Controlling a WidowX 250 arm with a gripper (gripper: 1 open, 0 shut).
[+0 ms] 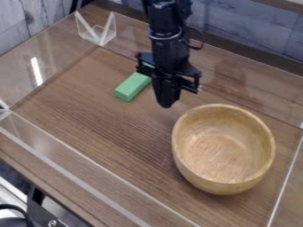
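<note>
A black robot arm reaches down from the top centre to my gripper [161,92], which hangs above the wooden table just up and left of a large wooden bowl [222,147]. The gripper is shut, and I see nothing held between its fingers. A green block [134,86] lies on the table just left of the gripper, apart from its tips as far as I can tell.
The round bowl fills much of the right front of the table. The left and front left of the table are clear. A clear, V-shaped plastic object [99,31] is at the back left edge.
</note>
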